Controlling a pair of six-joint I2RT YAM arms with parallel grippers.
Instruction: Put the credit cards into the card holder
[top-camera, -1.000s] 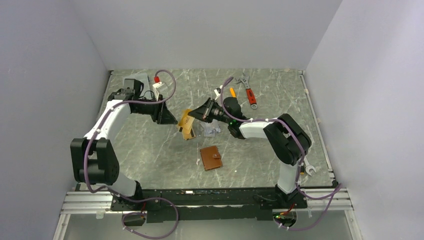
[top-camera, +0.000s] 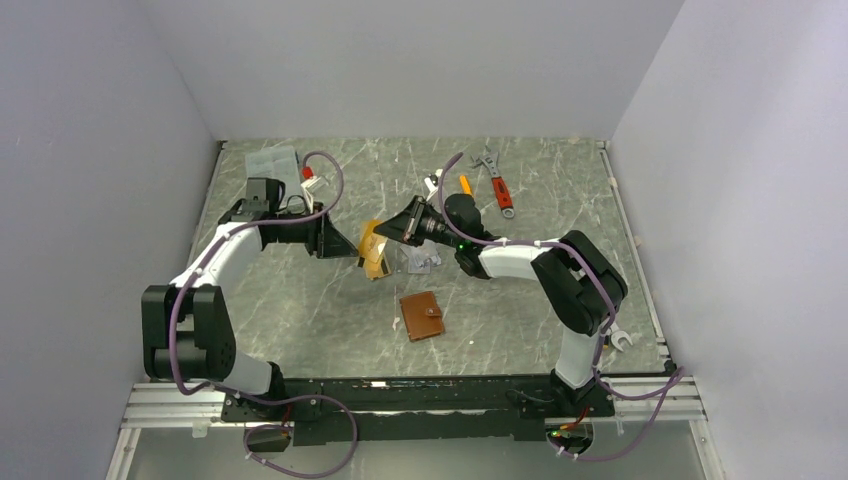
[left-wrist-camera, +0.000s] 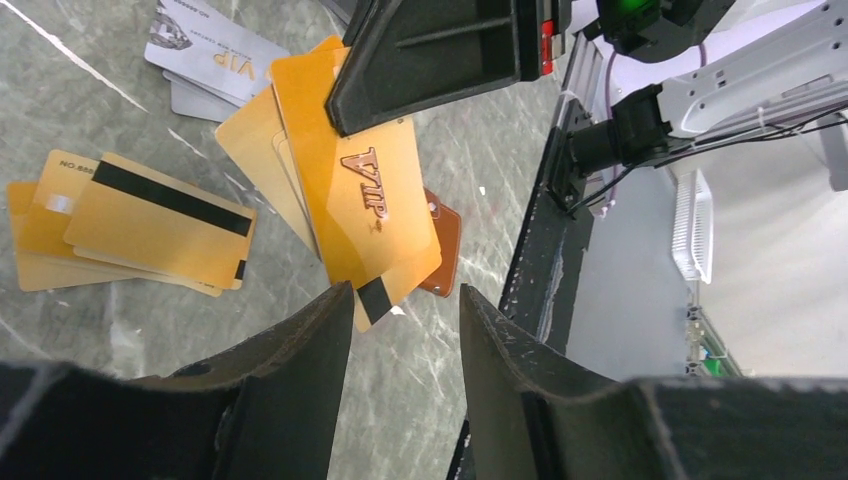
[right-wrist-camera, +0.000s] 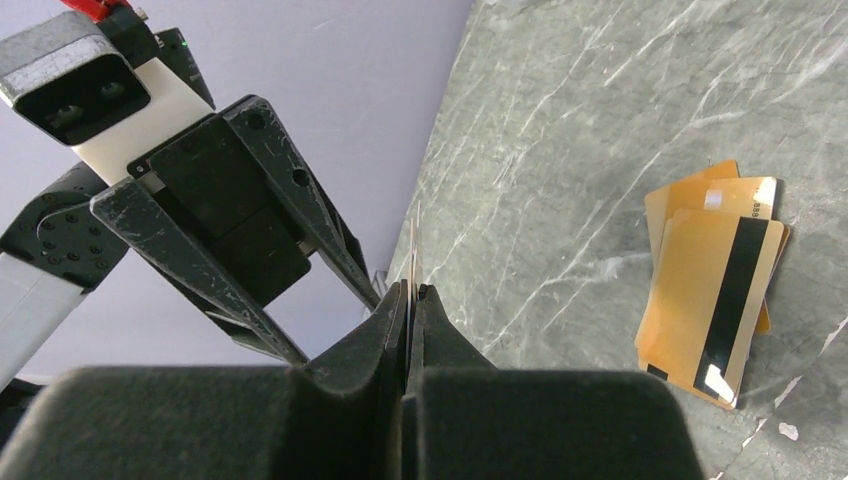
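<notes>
In the left wrist view my right gripper's dark fingers (left-wrist-camera: 430, 60) pinch a small fan of gold cards (left-wrist-camera: 350, 180) near one end, above the table. Edge-on, those cards are a thin line at my right gripper's (right-wrist-camera: 412, 292) shut tips in the right wrist view. My left gripper (top-camera: 352, 256) is open beside the lower end of this fan, with no card visibly clamped. More gold cards (left-wrist-camera: 150, 225) lie overlapping on the table. Silver cards (left-wrist-camera: 215, 50) lie near them. The brown card holder (top-camera: 421, 316) rests closed on the table, toward the front edge.
A red-handled wrench (top-camera: 502, 190) and an orange-handled tool (top-camera: 465, 184) lie at the back. A pale, flat item (top-camera: 272, 165) sits in the back left corner behind the left arm. Bare table surrounds the card holder.
My left gripper has moved slightly toward the front edge. The right gripper and its cards have hardly moved.
</notes>
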